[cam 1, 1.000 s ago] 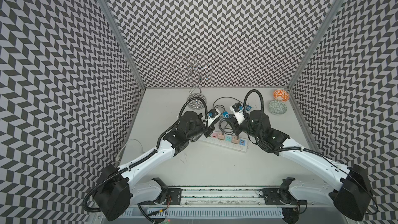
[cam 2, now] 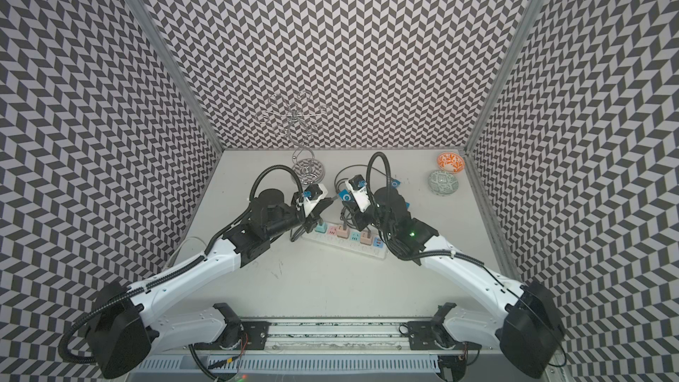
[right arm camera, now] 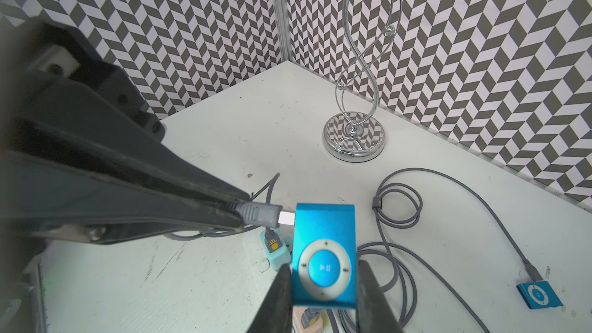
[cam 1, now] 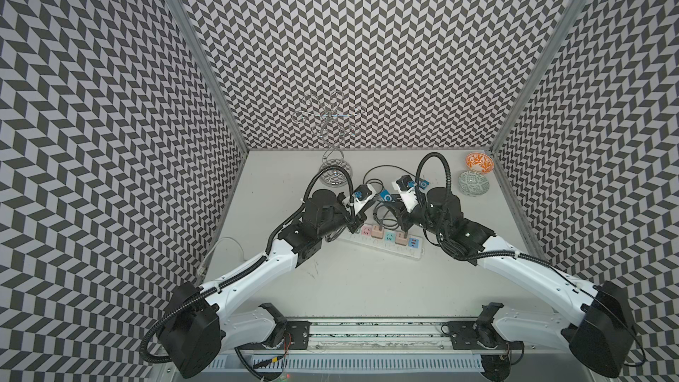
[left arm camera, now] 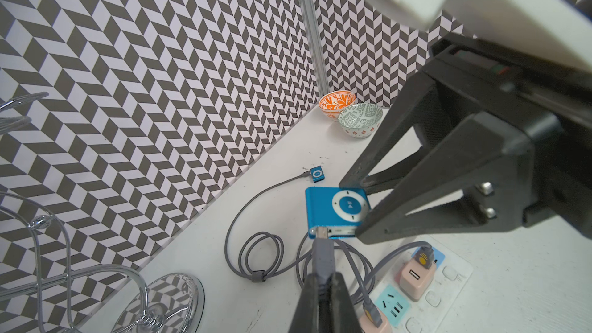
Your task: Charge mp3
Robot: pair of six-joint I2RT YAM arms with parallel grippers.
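Note:
My right gripper is shut on the blue mp3 player (right arm camera: 323, 214), gripping it by its sides above the table. Facing it, my left gripper is shut on a grey cable plug (left arm camera: 322, 256). In the right wrist view the plug's pale metal tip (right arm camera: 286, 217) lies right at the player's side edge. From the left wrist, that tip overlaps the player's lower edge, next to a pale port strip (left arm camera: 343, 232). Whether the tip is in the port cannot be made out. Both grippers look small and partly hidden in the top views.
Below lies a power strip (cam 1: 382, 247) with chargers and coiled grey cables (right arm camera: 399, 206). A second blue player (right arm camera: 539, 294), attached to a cable, rests on the table. Chrome stand (right arm camera: 353, 137) at the back; orange bowl (left arm camera: 336, 102) and green bowl (left arm camera: 360, 119) far right. Front table is clear.

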